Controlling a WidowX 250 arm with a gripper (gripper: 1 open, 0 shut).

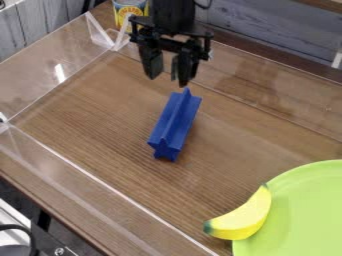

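Observation:
My black gripper [170,62] hangs open at the top centre, with nothing between its fingers. Below it and apart from it, a blue bar [174,126] lies lengthwise on the wooden table [94,120].
A yellow banana [239,219] lies by a large green plate [301,215] at the lower right. A patterned can [130,11] stands at the back left. Clear plastic walls edge the left side. The table's middle is mostly clear, and a black cable shows at the bottom left.

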